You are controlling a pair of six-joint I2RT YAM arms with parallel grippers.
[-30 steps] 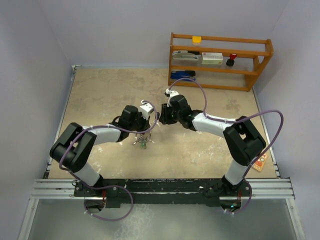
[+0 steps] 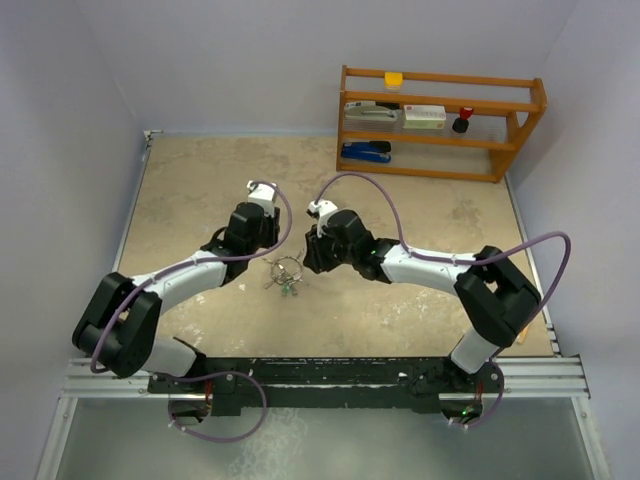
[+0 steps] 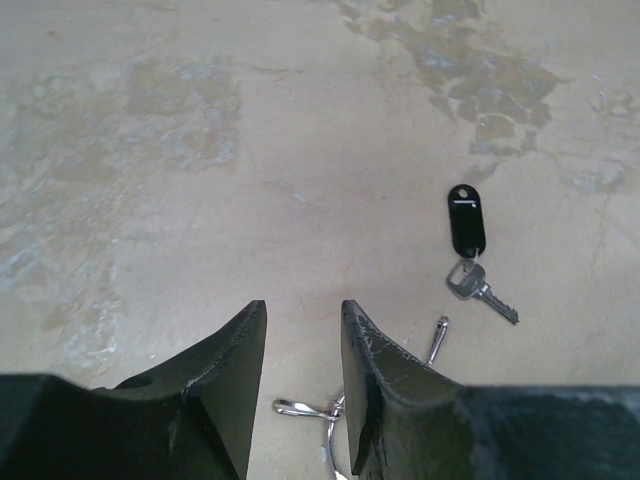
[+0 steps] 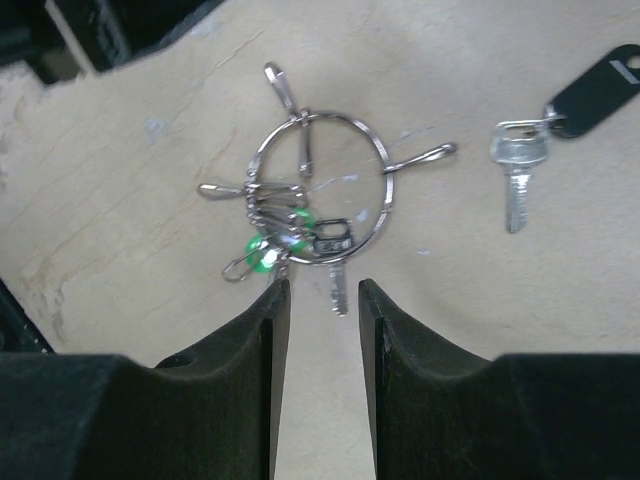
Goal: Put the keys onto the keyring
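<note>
A large metal keyring (image 4: 382,160) lies flat on the table, with several small metal loops around it and one key (image 4: 338,285) at its lower edge. Green bits (image 4: 265,255) show beside that key. Apart from the ring lies another key, joined to a black tag; the left wrist view also shows this key (image 3: 480,290) and tag (image 3: 466,220). My right gripper is open just above the ring's near side, holding nothing. My left gripper stands part open and empty, with part of the ring (image 3: 332,450) still in its view.
At the back right a wooden shelf (image 2: 440,140) holds a stapler (image 2: 367,151), a box (image 2: 424,117) and other small things. The table's left side is clear, and an orange notebook lies at the front right, mostly hidden by my right arm.
My left gripper has moved away to the left and back from the ring. The right gripper has come left and forward, close to the ring's right side.
</note>
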